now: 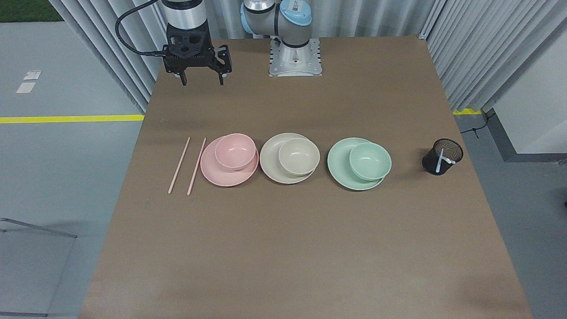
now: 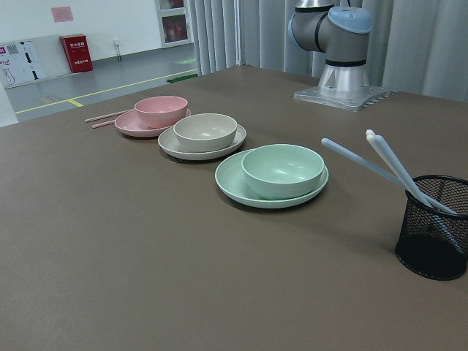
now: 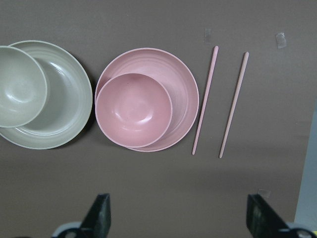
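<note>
A pink chopstick [image 1: 196, 166] and a paler chopstick [image 1: 178, 165] lie left of a pink plate [image 1: 218, 175] holding a pink bowl [image 1: 235, 150]. A cream bowl [image 1: 298, 156] on a cream plate [image 1: 273, 146] and a green bowl [image 1: 370, 160] on a green plate [image 1: 340, 165] continue rightward. A black mesh cup [image 2: 431, 248] holds light sticks at the right. My gripper [image 1: 203, 79] hangs above the table's back left, fingers apart and empty; in the wrist view both fingertips show at the bottom.
The brown table [image 1: 303, 244] is clear in front and behind the dishes. The arm's base [image 1: 295, 64] stands at the back centre. The table's left edge shows beside the chopsticks.
</note>
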